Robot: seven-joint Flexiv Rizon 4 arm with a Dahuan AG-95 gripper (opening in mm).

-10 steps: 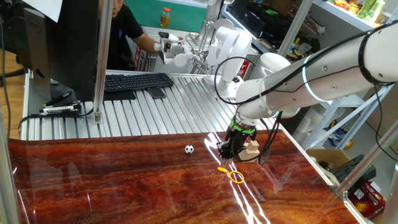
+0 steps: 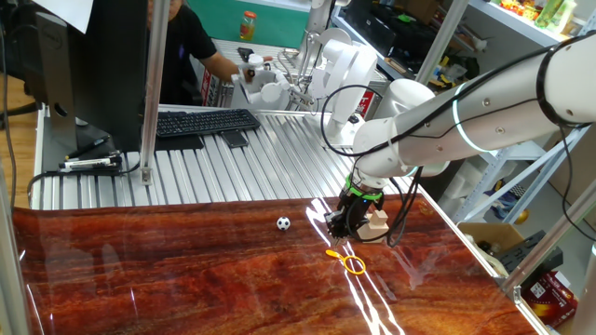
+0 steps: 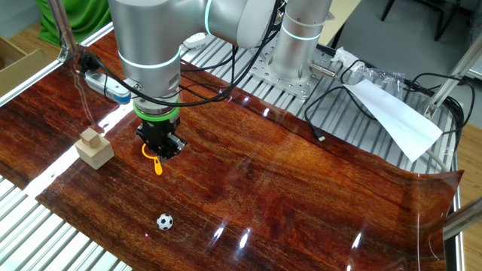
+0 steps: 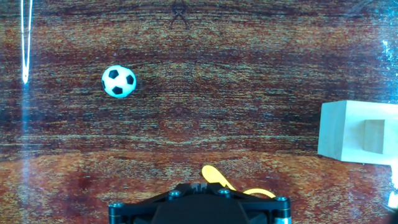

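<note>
My gripper [image 3: 163,153] hangs over the glossy table, pointing down. At the bottom of the wrist view its black fingers meet in the middle, shut, with nothing seen between them. An orange ring with a flat tab [image 2: 354,265] lies on the table close by the gripper; in the wrist view its yellow-looking tab [image 4: 212,175] shows just past the fingers, the rest partly hidden. A small black-and-white football [image 4: 119,81] sits apart on bare table. To one side stands a pale wooden block with a smaller cube on top [image 3: 94,150].
The dark red-brown table sheet [image 3: 301,196] has wide free room. A loose cable [image 3: 317,129] and a white paper sheet [image 3: 395,117] lie near the arm's base. A keyboard [image 2: 207,122] rests on the metal slats; a person sits behind.
My arm and the things on the table have not visibly moved. In the background, the person's hand and the white device by it have shifted slightly.
</note>
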